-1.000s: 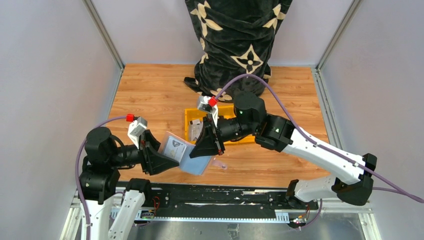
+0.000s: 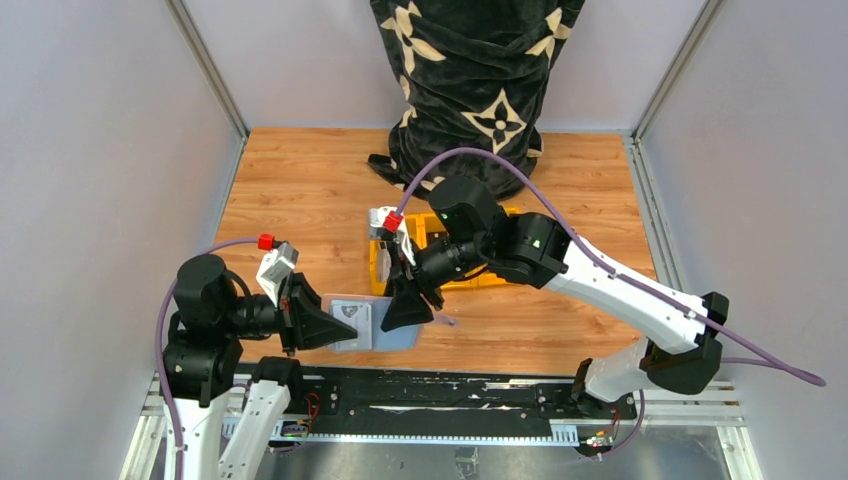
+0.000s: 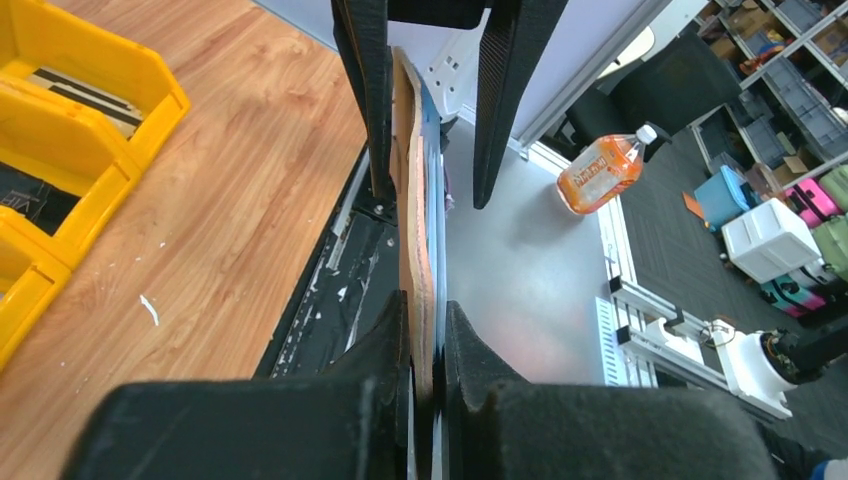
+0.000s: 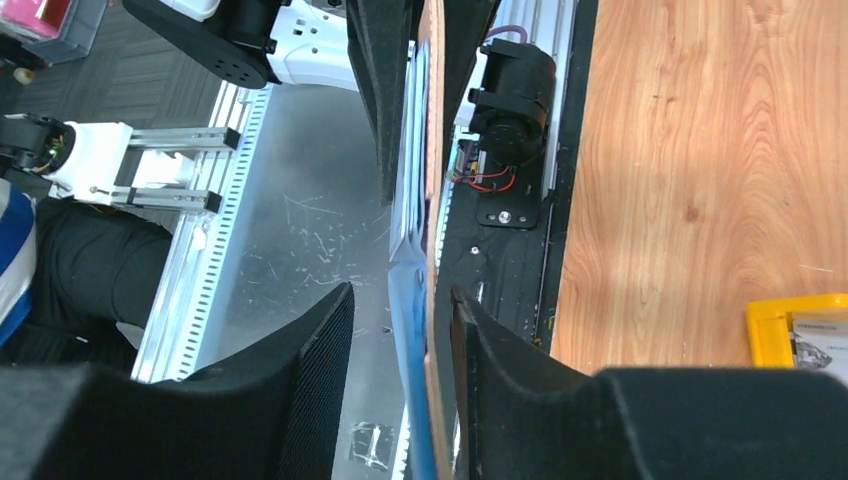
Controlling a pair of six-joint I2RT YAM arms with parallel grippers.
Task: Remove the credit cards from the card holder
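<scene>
The card holder (image 2: 397,337) is spread flat between my two grippers in the top view, pale blue inside with a peach outer layer. A whitish card (image 2: 350,325) lies in its left half. Seen edge-on, the holder (image 3: 415,190) runs between the fingers of my left gripper, which is shut on it. My right gripper is part open around the other end of the holder (image 4: 412,320), with space between it and each finger. How many cards sit in the sleeves cannot be told.
A yellow divided bin (image 3: 110,140) with items inside stands on the wooden table behind the grippers. A dark patterned cloth (image 2: 470,80) hangs at the back. An orange bottle (image 3: 605,172) stands off the table. Left and right of the bin, the tabletop is bare.
Over the last second the right gripper moved left, towards the left gripper. The holder turned from slanted to nearly level. The left gripper kept its grip and shifted only slightly.
</scene>
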